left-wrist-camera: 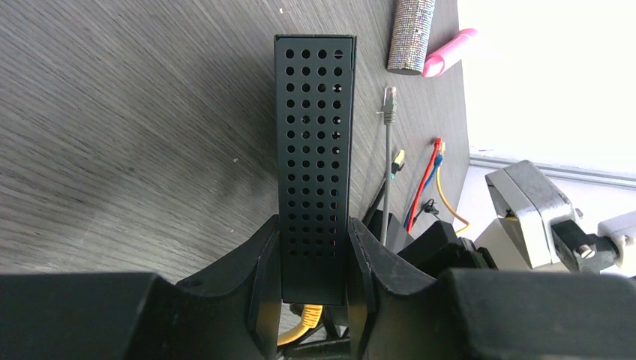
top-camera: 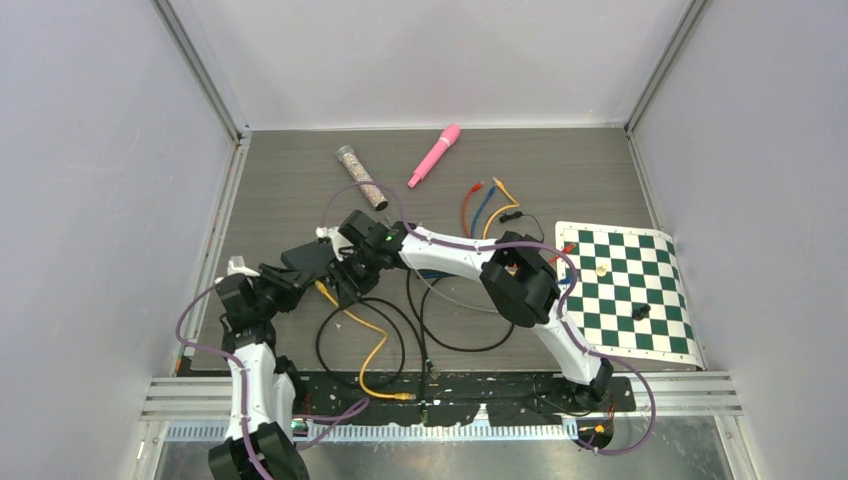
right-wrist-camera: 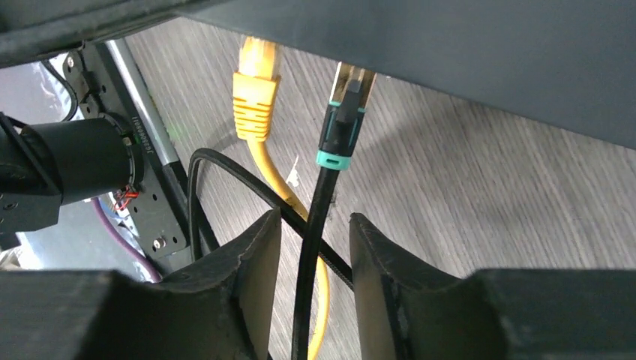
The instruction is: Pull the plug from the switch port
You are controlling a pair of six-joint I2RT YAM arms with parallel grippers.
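The dark switch [left-wrist-camera: 313, 120] is between my left gripper's [left-wrist-camera: 315, 247] fingers, its perforated end facing up the left wrist view; in the top view it sits beside that gripper at the left of the table. A black plug [right-wrist-camera: 341, 127] with teal bands and a yellow plug [right-wrist-camera: 255, 105] enter the switch's edge [right-wrist-camera: 480, 67]. My right gripper stands part open around the black cable just below its plug, with no contact clearly visible.
Coiled cables lie at the front middle. A glitter tube [top-camera: 360, 175] and pink microphone [top-camera: 434, 156] lie behind; a checkerboard mat [top-camera: 630, 290] is at right.
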